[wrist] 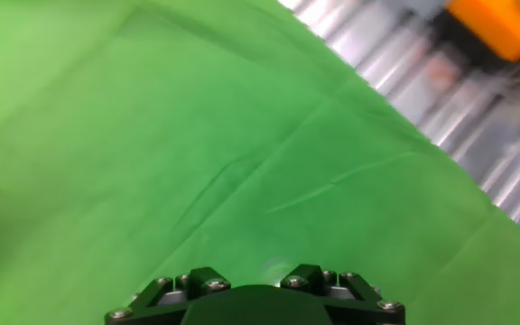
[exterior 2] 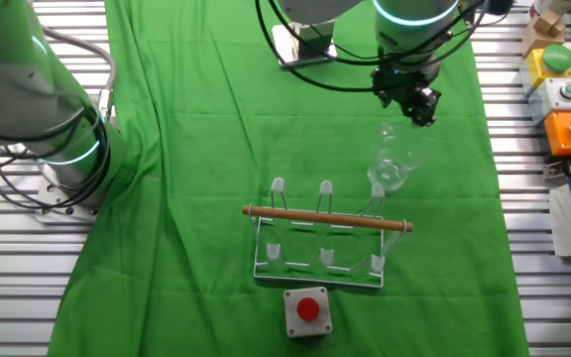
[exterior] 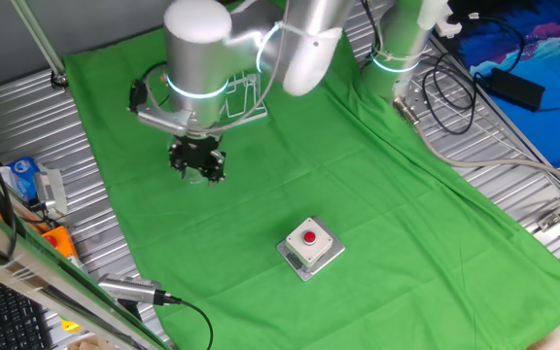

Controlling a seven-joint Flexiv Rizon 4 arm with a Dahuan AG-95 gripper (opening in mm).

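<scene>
A clear glass [exterior 2: 389, 171] is on the green cloth beside the white wire rack, its outline faint. Just above it in exterior view 2 is my gripper [exterior 2: 405, 107], pointing down. In exterior view 1 the glass [exterior: 194, 176] shows between and below the parted fingers of the gripper [exterior: 197, 167]. The wrist view has the gripper at its bottom edge, its two fingers well apart and a faint round glint between them. Whether either finger touches the glass cannot be told.
The wire rack [exterior 2: 320, 281] carries a wooden bar [exterior 2: 327, 217]; in exterior view 1 the arm partly hides it. A red push-button box [exterior: 309, 239] stands on the cloth, with another button box [exterior 2: 307, 311] by the rack. Cloth between is clear.
</scene>
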